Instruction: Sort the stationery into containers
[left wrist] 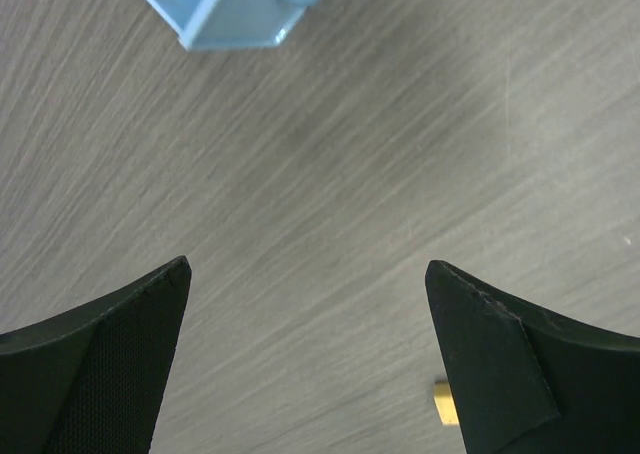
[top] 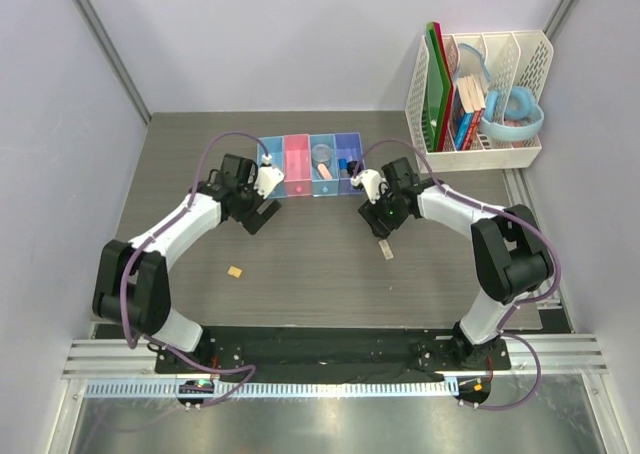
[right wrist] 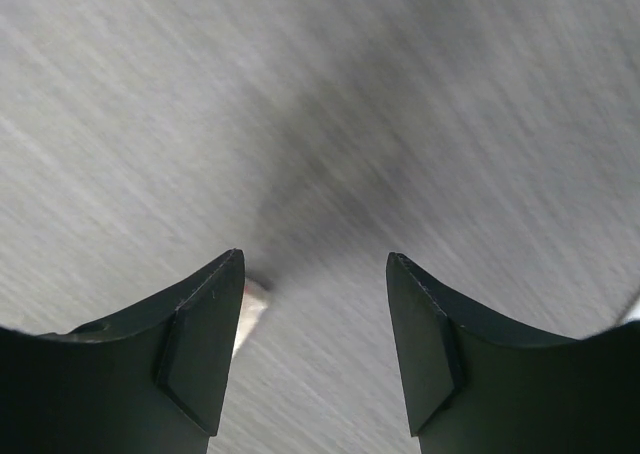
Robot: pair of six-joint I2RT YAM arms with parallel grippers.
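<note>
A row of small plastic containers (top: 298,162), blue, pink and purple-blue, sits at the back middle, a few items inside. My left gripper (top: 262,218) stands open over bare table, just in front of the left container (left wrist: 240,14). A small yellow piece (top: 235,272) (left wrist: 446,402) lies to the front left. My right gripper (top: 378,226) is open and low over the table, just behind a pale rectangular piece (top: 387,250) (right wrist: 246,316), which is partly hidden by its finger in the right wrist view.
A white slotted organizer (top: 520,152) with folders, books and light-blue items stands at the back right. The front middle and left of the table are mostly bare.
</note>
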